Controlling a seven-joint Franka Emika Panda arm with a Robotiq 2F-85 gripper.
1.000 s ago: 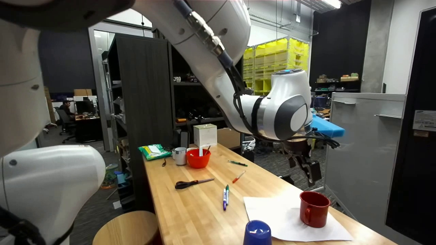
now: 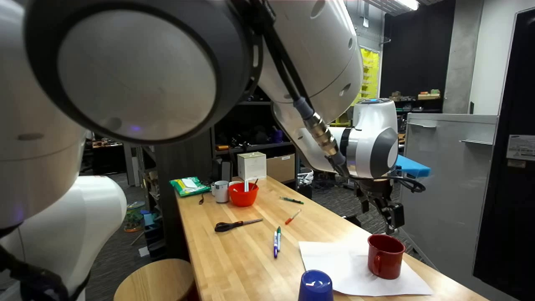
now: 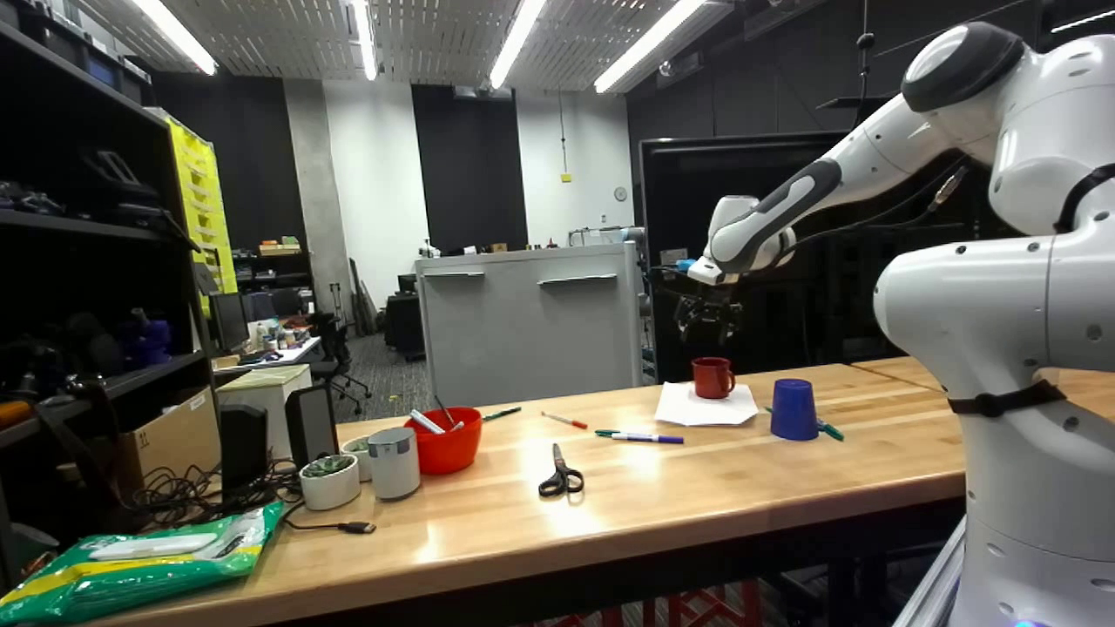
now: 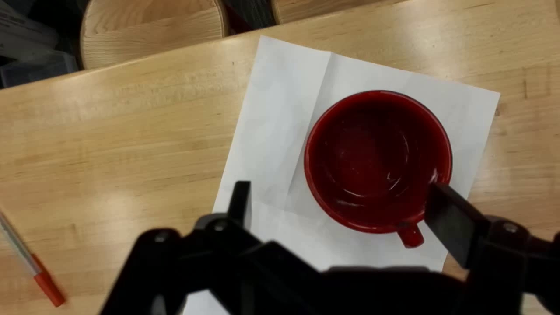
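A red mug (image 4: 367, 152) stands upright on a sheet of white paper (image 4: 267, 126), its opening facing up and empty inside. Its handle points toward the bottom of the wrist view. My gripper is open above it, one finger (image 4: 239, 204) over the paper left of the mug, the other overlapping the mug's lower right rim in that view. In exterior view 2 the gripper (image 3: 710, 324) hangs clear above the mug (image 3: 712, 377), with a visible gap between them. Nothing is between its fingers.
Near the mug stands an upturned blue cup (image 3: 794, 409). Several pens, scissors (image 3: 561, 472) and a red bowl (image 3: 449, 441) holding markers lie farther along the table. An orange-capped pen (image 4: 48, 288) is at the wrist view's left. Bare wood separates these things.
In exterior view 1 my gripper has shifted right and slightly lower, and the upper arm has swung right and down. The mug, paper and blue cup stay where they were.
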